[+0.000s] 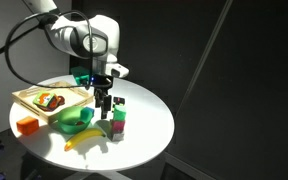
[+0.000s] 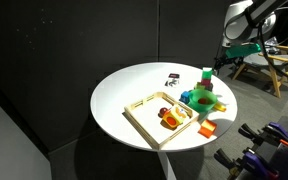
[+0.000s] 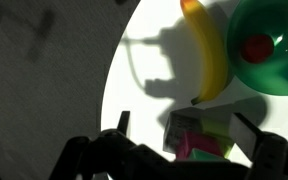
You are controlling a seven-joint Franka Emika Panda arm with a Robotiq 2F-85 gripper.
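My gripper is open, its two fingers apart, with nothing held between them. In exterior view 1 the gripper (image 1: 103,106) points down over the table, beside a small stack of blocks (image 1: 118,124) with a green block on top and a reddish one below. The wrist view shows the stack's dark, magenta and green blocks (image 3: 195,145) low in the picture, between the fingers' sides and partly cut off by the gripper body. A yellow banana (image 1: 85,138) lies in front of the green bowl (image 1: 68,126). Something red (image 3: 257,48) is inside the bowl.
A shallow wooden tray (image 2: 137,113) holds several colourful items. An orange block (image 1: 27,126) sits near the table edge, and a blue block (image 1: 87,115) is at the bowl. Small dark items (image 2: 172,79) lie farther back. Much of the white table (image 2: 114,85) is bare.
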